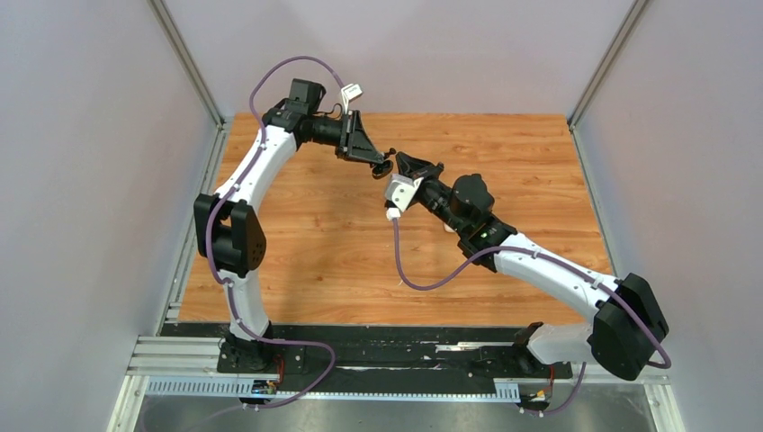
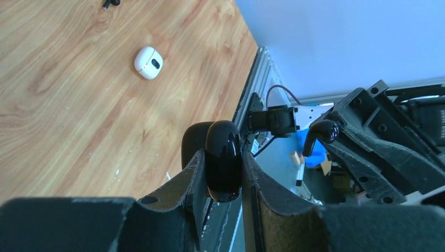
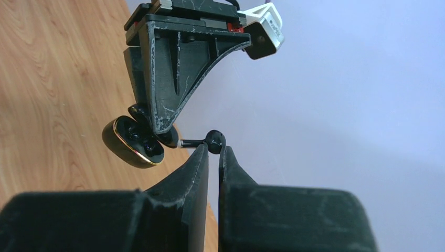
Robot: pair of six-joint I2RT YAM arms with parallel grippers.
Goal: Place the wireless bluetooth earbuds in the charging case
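Observation:
My left gripper is shut on the black charging case point(image 2: 223, 155), held above the table. In the right wrist view the case point(image 3: 131, 142) has its lid open and its gold-edged interior visible. My right gripper is shut on a black earbud point(image 3: 215, 139), its stem sideways, just beside the case at a similar height. In the left wrist view that earbud point(image 2: 322, 131) is at the right, apart from the case.
A white case point(image 2: 148, 63) lies on the wooden table point(image 1: 315, 252). A small black object point(image 2: 111, 2) lies at the top of the left wrist view. Much of the table is clear.

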